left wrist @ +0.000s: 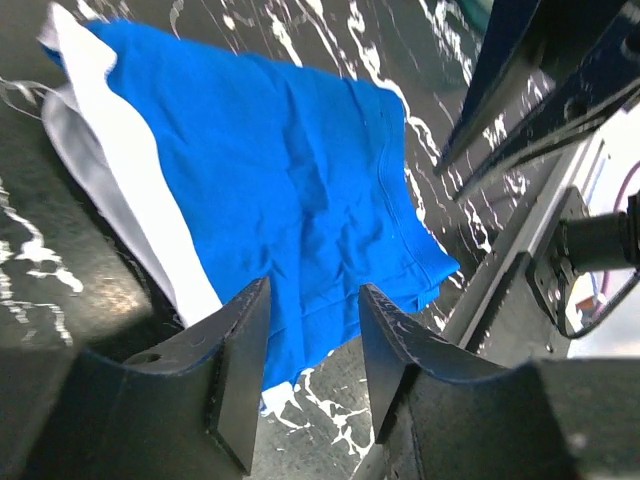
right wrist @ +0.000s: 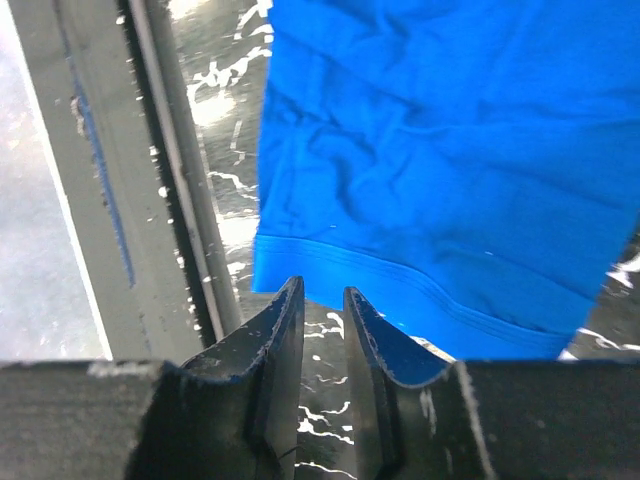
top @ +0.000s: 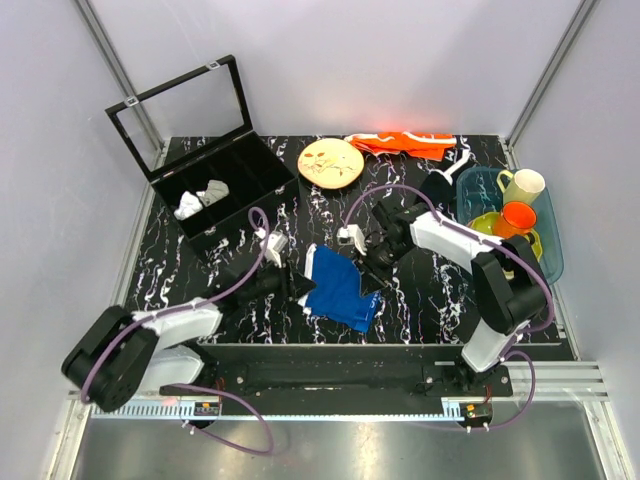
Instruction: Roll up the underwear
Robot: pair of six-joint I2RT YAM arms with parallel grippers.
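Blue underwear (top: 338,290) with a white strip along its left side lies on the black marbled table. My left gripper (top: 298,284) is at the cloth's left; in the left wrist view its fingertips (left wrist: 314,292) are parted over the cloth, with nothing between them. My right gripper (top: 375,278) is over the right side of the cloth; in the right wrist view its fingertips (right wrist: 323,300) are slightly parted near the hem, holding nothing.
A black open box (top: 265,175) with white cloths stands back left. A plate (top: 330,160), orange cloth (top: 400,145) and black scoop (top: 436,188) lie behind. A teal bin (top: 545,240) with mugs is at right. The table's front edge is close.
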